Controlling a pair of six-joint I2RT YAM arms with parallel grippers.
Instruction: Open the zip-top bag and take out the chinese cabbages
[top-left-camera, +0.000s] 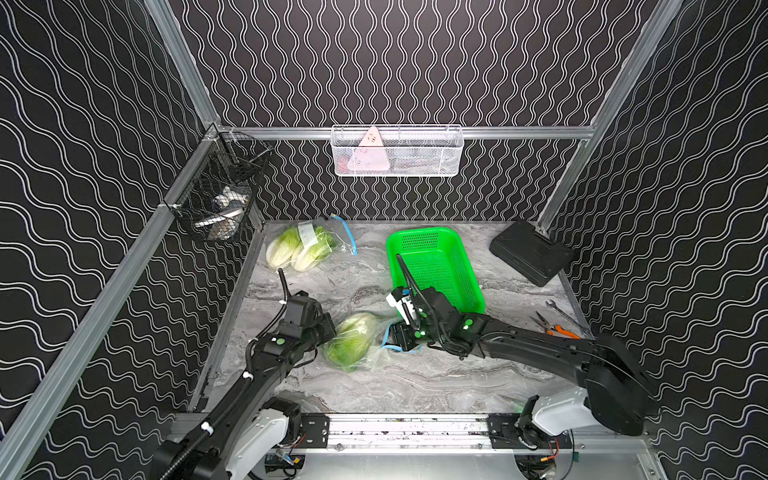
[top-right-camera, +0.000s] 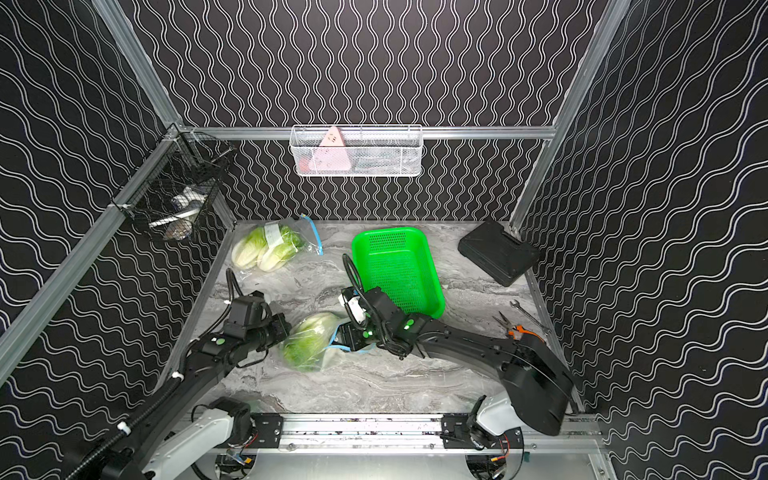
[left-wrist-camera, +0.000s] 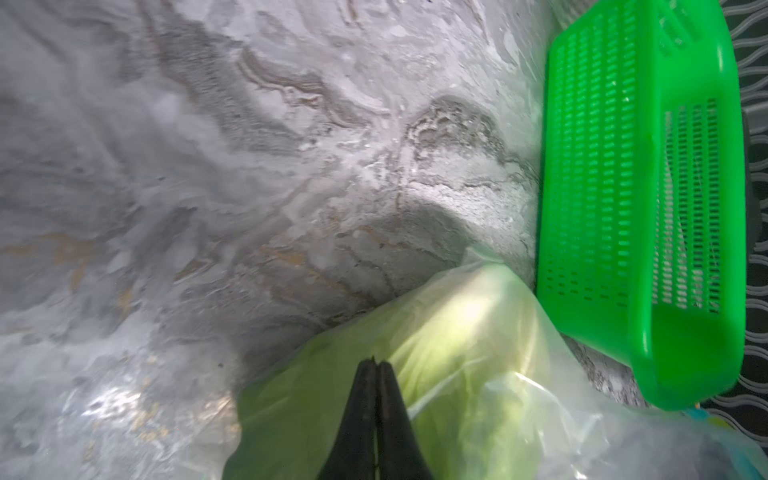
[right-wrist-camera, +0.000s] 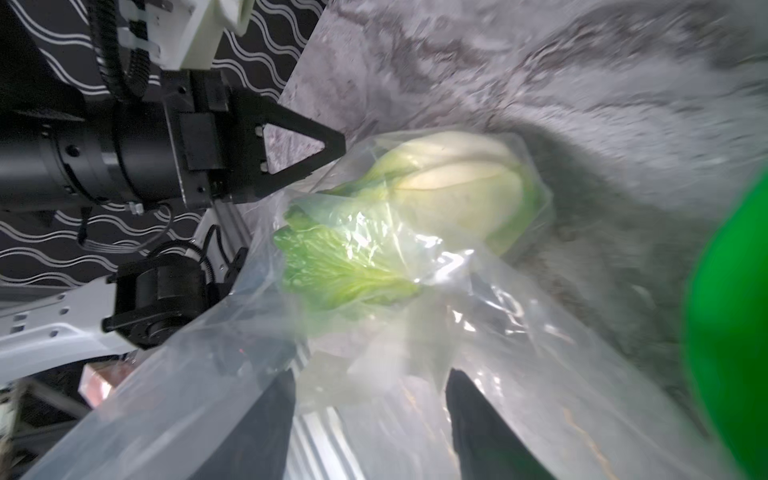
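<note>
A chinese cabbage (top-left-camera: 352, 340) lies inside a clear zip bag (right-wrist-camera: 528, 320) at the table's front middle. The bag's blue zip strip (top-left-camera: 389, 336) is on its right side. My left gripper is shut, its tip against the bag's left part; whether film is pinched there I cannot tell. My right gripper stands open at the bag's mouth side, its fingers (right-wrist-camera: 276, 420) spread amid loose film. Whether they are inside the bag is unclear. Farther back left, a second zip bag holds more cabbages (top-left-camera: 300, 246).
The green basket (top-left-camera: 472, 292) stands just behind my right gripper. Pliers (top-left-camera: 560, 329) and a black case (top-left-camera: 530, 252) lie on the right. Bare table is in front of the bag and to the left of the basket.
</note>
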